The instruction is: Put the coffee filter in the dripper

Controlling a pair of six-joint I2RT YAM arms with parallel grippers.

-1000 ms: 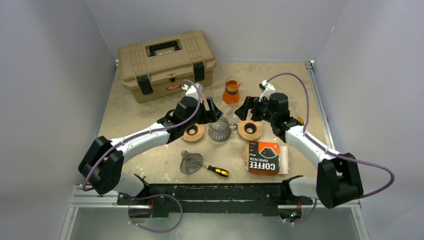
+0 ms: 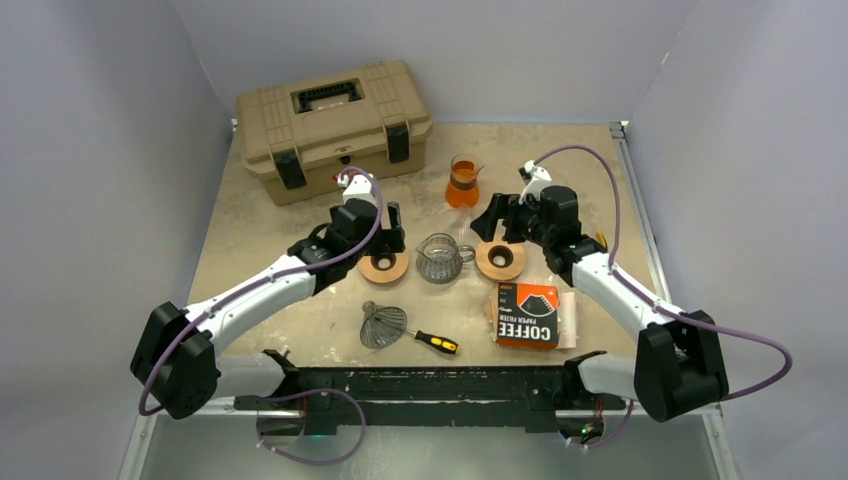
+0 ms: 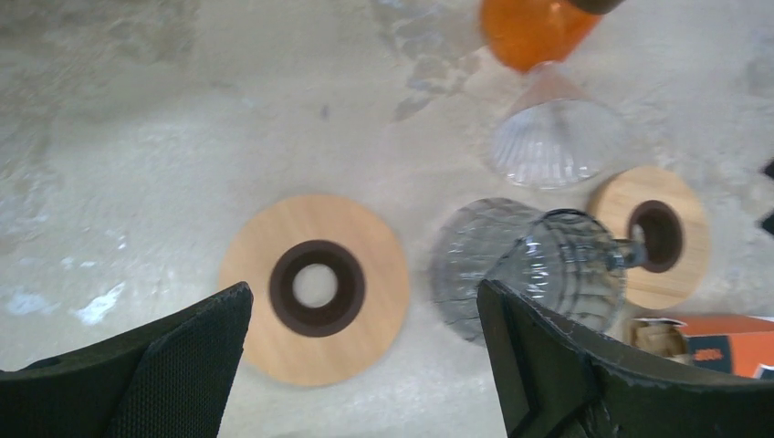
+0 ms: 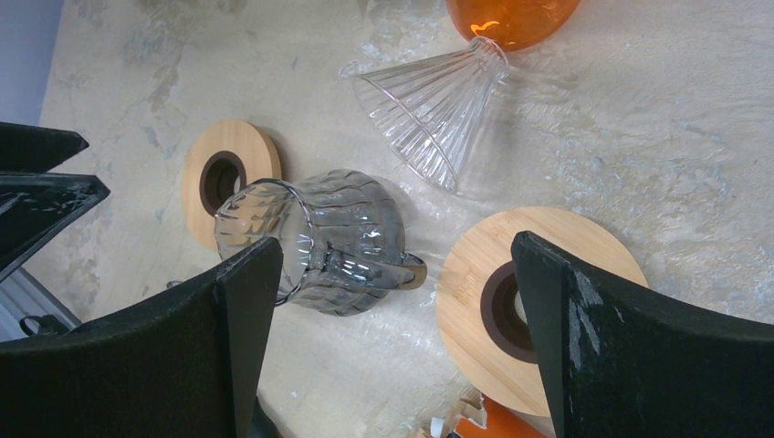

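A clear ribbed glass cone, the dripper (image 4: 429,109), lies on its side on the table, its narrow end toward the orange-bottomed carafe (image 2: 462,182). The black and orange coffee filter box (image 2: 527,313) lies at the front right, with pale paper-like sheets (image 2: 568,318) showing beside it. My left gripper is open above the left wooden ring (image 3: 315,214), holding nothing. Over the right wooden ring (image 4: 538,228), my right gripper also stands open and empty. No single filter can be made out clearly.
Between the two rings is a grey glass pitcher (image 2: 439,262) with a handle. A grey ribbed cone and a screwdriver (image 2: 382,325) with a black and yellow handle lie in front. The tan toolbox (image 2: 335,130) fills the back left. Open table remains at left.
My left gripper has moved left, away from above the pitcher toward the left ring. The right arm and the objects on the table look unmoved.
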